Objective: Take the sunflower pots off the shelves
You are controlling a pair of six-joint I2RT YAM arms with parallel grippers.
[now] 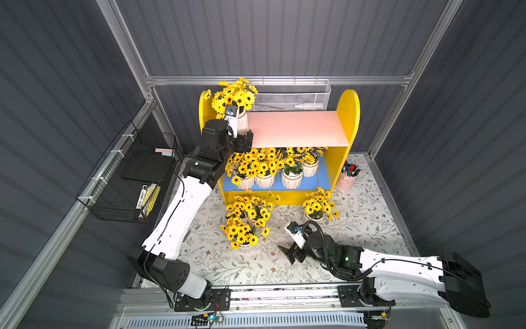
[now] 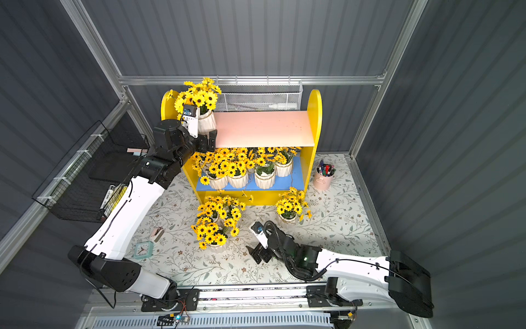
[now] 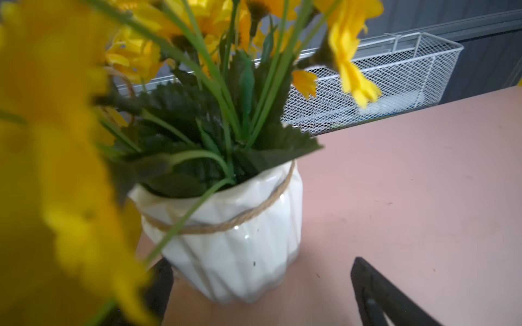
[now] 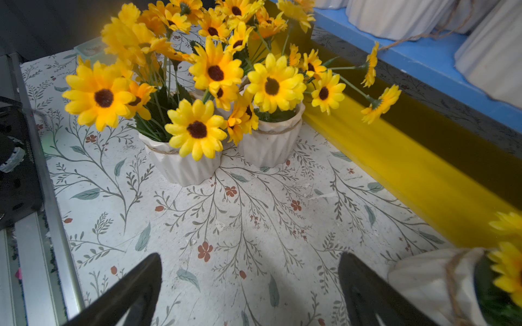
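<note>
On the pink top shelf (image 1: pixel 296 128), at its left end, stands a white ribbed sunflower pot (image 3: pixel 233 244) with a twine band. My left gripper is open in front of it, its left finger (image 3: pixel 158 285) close by the pot and the right one well clear. Yellow blooms blur the left part of the left wrist view. Several more pots, among them one (image 1: pixel 292 179), fill the blue lower shelf (image 1: pixel 323 178). Two pots (image 4: pixel 182 160) stand on the patterned table at left, another (image 1: pixel 314 213) at right. Low over the table, my right gripper is open and empty.
Yellow side panels (image 1: pixel 349 118) bound the shelves. Behind the top shelf hangs a white mesh basket (image 3: pixel 375 81). A pink pen cup (image 1: pixel 346 179) sits right of the unit. The top shelf's middle and right, and the table's front middle, are bare.
</note>
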